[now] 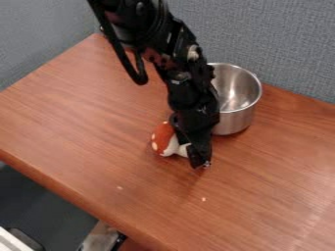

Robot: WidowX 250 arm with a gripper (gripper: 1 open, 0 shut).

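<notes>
My black gripper (pixel 197 152) reaches down over a small red-and-white mushroom-shaped toy (pixel 165 140) lying on the wooden table. Its fingertips are at the toy's right part, over the pale stem, and the red cap with white spots shows to the left. Whether the fingers are closed on the toy cannot be seen clearly.
A steel pot (pixel 238 90) stands just behind and right of my gripper, partly hidden by it. The wooden table (pixel 92 137) is clear to the left and front; a grey padded wall (pixel 281 39) runs along the back.
</notes>
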